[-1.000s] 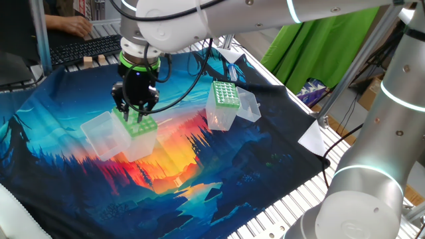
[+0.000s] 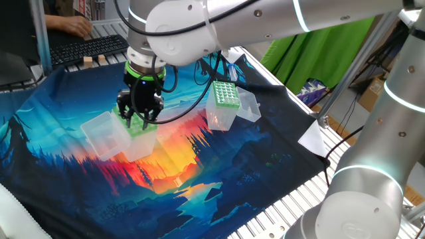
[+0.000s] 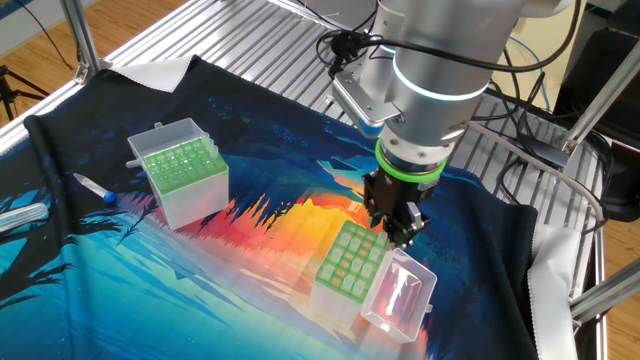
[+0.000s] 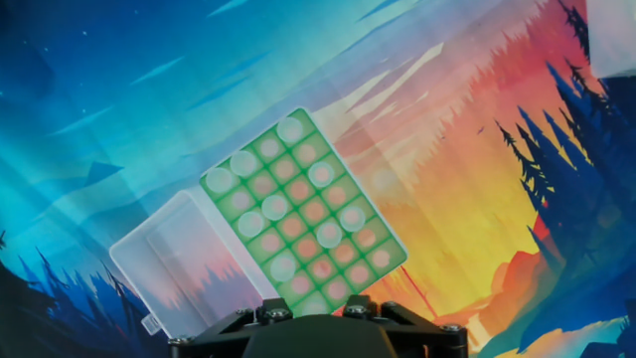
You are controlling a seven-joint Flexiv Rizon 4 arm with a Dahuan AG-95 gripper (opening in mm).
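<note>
An open clear box with a green rack top (image 2: 138,123) stands on the printed cloth, its hinged lid (image 2: 101,135) folded out to one side. Over this rack hangs my gripper (image 2: 137,125), pointing down, its two fingers apart and nothing visible between them. In the wrist view the green grid (image 4: 308,204) is seen from above; some of its cells show pale round tops, others look pinkish. Both fingertips of my gripper show at the bottom edge, beside the rack's near corner. A second box with a green rack (image 3: 185,165) stands apart, its lid open too.
A marker pen (image 3: 95,188) and a white-bodied object (image 3: 22,217) lie on the cloth near the second box. A keyboard (image 2: 86,48) and a person's hand (image 2: 74,25) are at the table's far edge. Between the two boxes the cloth (image 2: 182,133) is clear.
My gripper has shifted slightly right and a little lower in exterior view 1, staying over the same rack. Both boxes stand where they were.
</note>
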